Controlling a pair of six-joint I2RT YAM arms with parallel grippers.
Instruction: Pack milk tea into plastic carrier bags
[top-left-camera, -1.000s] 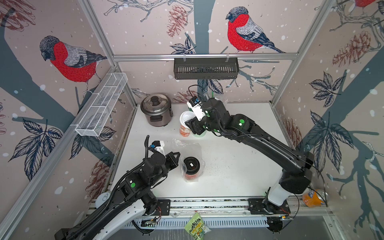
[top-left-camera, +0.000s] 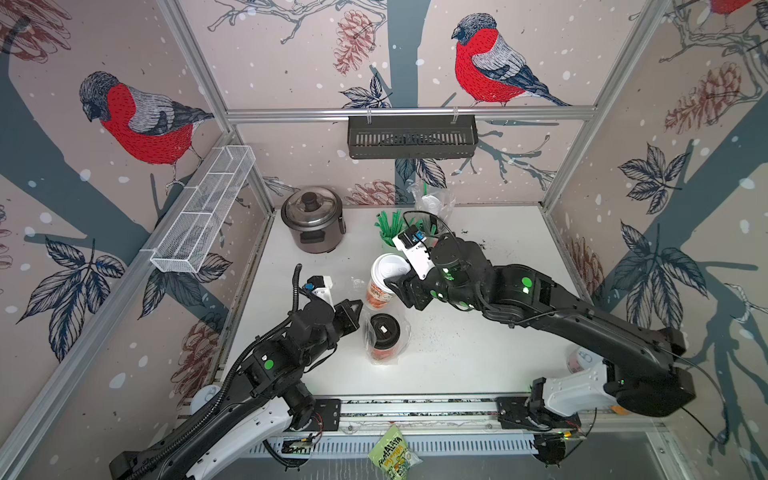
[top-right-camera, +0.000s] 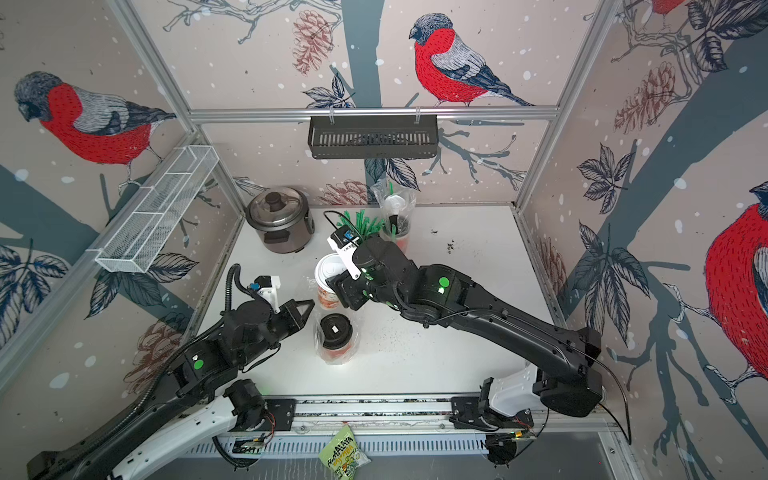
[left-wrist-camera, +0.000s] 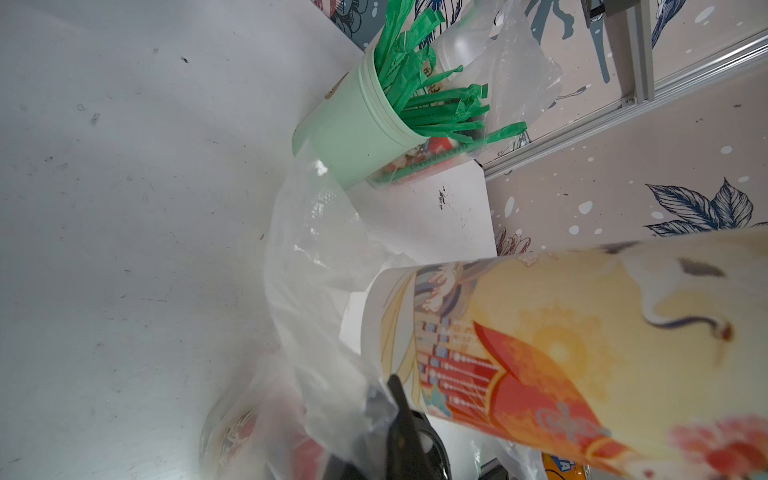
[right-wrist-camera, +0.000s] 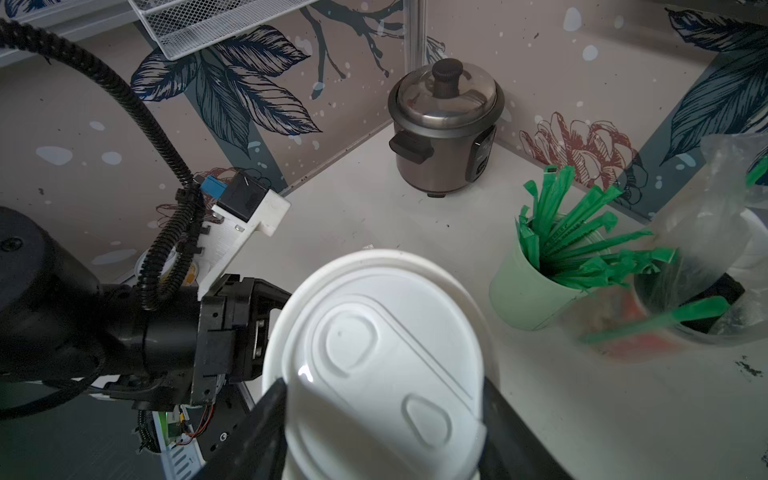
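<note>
My right gripper (top-left-camera: 408, 289) is shut on a printed white-lidded cup (top-left-camera: 387, 272), held just above and behind a black-lidded cup (top-left-camera: 385, 331) in a clear plastic bag (top-right-camera: 349, 340). My left gripper (top-left-camera: 352, 313) is shut beside that bag, at its left; the bag's plastic (left-wrist-camera: 320, 280) rises across the left wrist view, and what exactly lies between those fingers is hard to see. The white lid (right-wrist-camera: 384, 368) fills the lower middle of the right wrist view.
A green cup of wrapped straws (right-wrist-camera: 532, 296) and another bagged drink (top-right-camera: 396, 208) stand at the back, with a rice cooker (top-left-camera: 312, 224) at back left. A wire rack (top-left-camera: 200, 212) hangs on the left wall. The table's right side is clear.
My right gripper has carried the white-lidded cup forward and slightly right, from the back toward the bagged cup. My left gripper has risen very slightly.
</note>
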